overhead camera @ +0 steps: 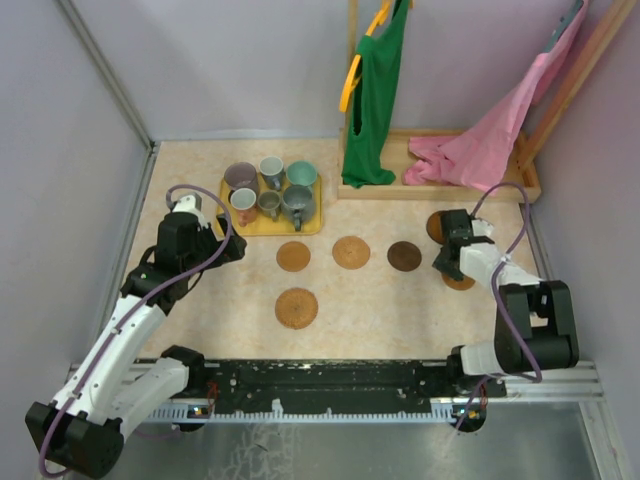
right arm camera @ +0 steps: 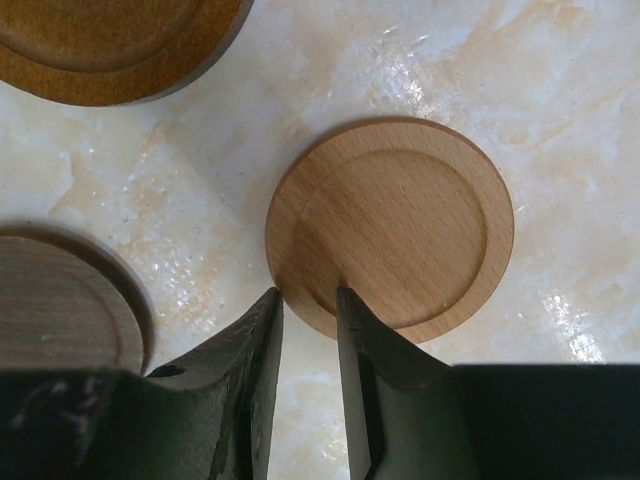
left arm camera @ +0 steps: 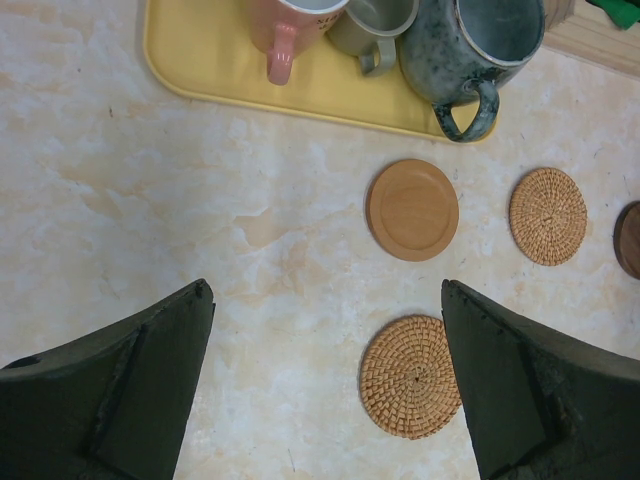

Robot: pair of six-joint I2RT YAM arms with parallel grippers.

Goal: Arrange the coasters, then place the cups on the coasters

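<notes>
Several cups stand together on a yellow tray, among them a pink-handled cup, a small grey cup and a dark blue-grey mug. My left gripper hangs open over bare table, in front of the tray, with nothing between its fingers. On the right, my right gripper has its fingertips on the left edge of a light wooden coaster. Its fingertips stand a narrow gap apart; coaster rim and table show through, and no cup is between them. The fingers touch the coaster.
Beside the light coaster lie a brown coaster and a dark coaster. A plain coaster and two woven ones lie mid-table. A wooden rack with hanging clothes fills the back right. The front middle is clear.
</notes>
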